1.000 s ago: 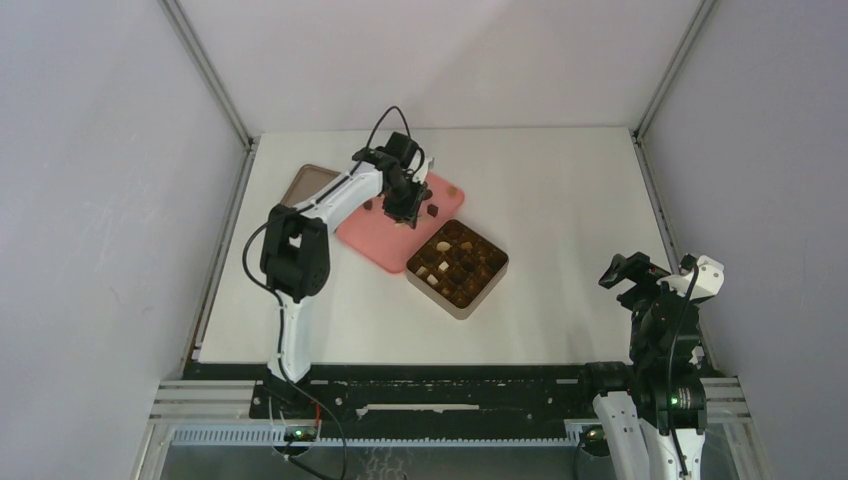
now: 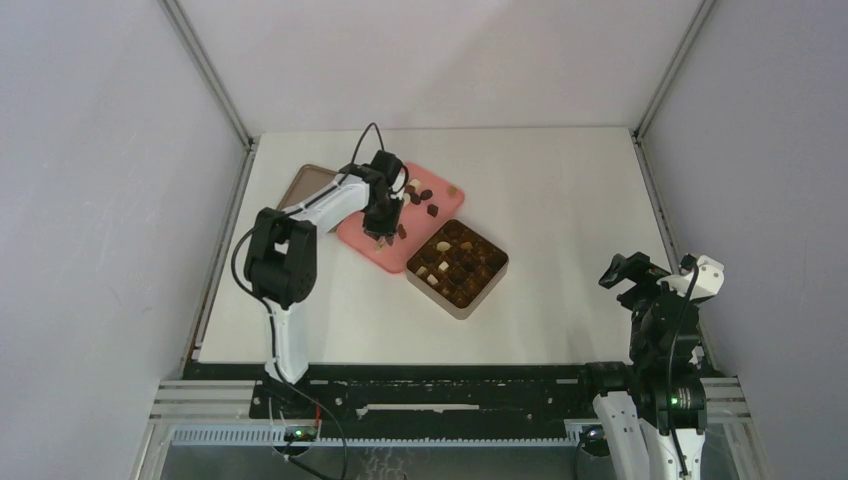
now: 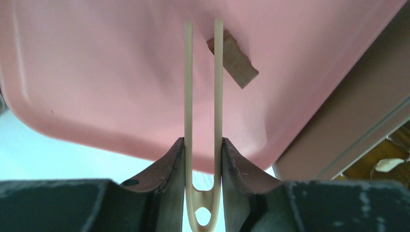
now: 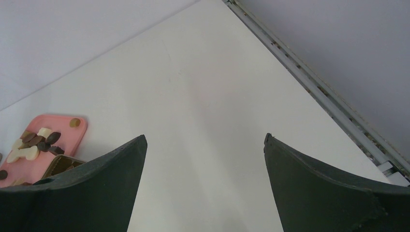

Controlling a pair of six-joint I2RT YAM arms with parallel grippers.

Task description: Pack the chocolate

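Observation:
My left gripper is shut on a pair of beige tweezers [image 3: 187,106], whose two prongs stand apart with no chocolate clamped between them. A brown oblong chocolate [image 3: 239,63] lies on the pink tray [image 3: 111,63], partly behind the right prong's tip in the left wrist view. From above, several dark and pale pieces, among them a dark square chocolate [image 2: 433,210], show toward the tray's far end. The chocolate box [image 2: 463,312] sits against the tray's right side, some compartments filled. My right gripper is open and empty, away at the right.
A brown-grey tray [image 2: 305,180] lies behind the left arm, partly covered by it. The right half of the white table [image 2: 570,230] is bare. The box wall [image 3: 358,111] rises close beside the pink tray's edge.
My left gripper has moved from the tray's far part toward its near left part. Chocolates at the far end are now uncovered. The right arm and the box have stayed still.

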